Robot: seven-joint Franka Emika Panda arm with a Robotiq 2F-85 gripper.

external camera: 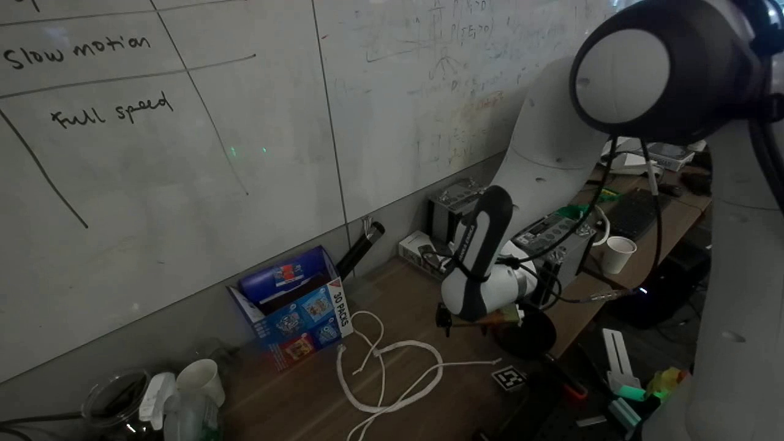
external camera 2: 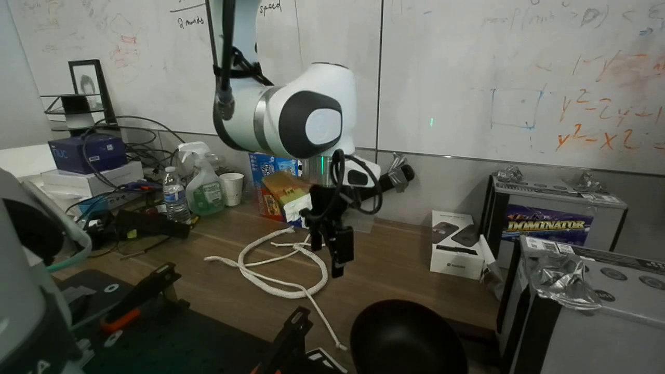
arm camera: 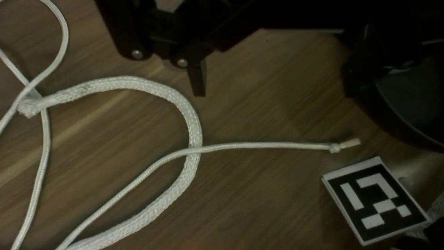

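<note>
My gripper stands open above the table, with bare wood between its fingers in the wrist view. In exterior view 2 the gripper [external camera 2: 330,246] hangs over the wood, just beyond a white rope. The thick part of the rope [arm camera: 145,85] curves across the left of the wrist view, and a thinner cord [arm camera: 249,145] crosses it and ends in a small knot. A black pan [external camera 2: 405,343] rests at the front of exterior view 2. The pan shows partly at the right of the wrist view, beside one finger.
A blue snack box [external camera: 301,316] stands against the whiteboard. A white phone box [external camera 2: 455,246] and grey cases [external camera 2: 580,293] border the right side in exterior view 2. A square marker card [arm camera: 376,200] lies near the cord's knot. Wood between rope and phone box is clear.
</note>
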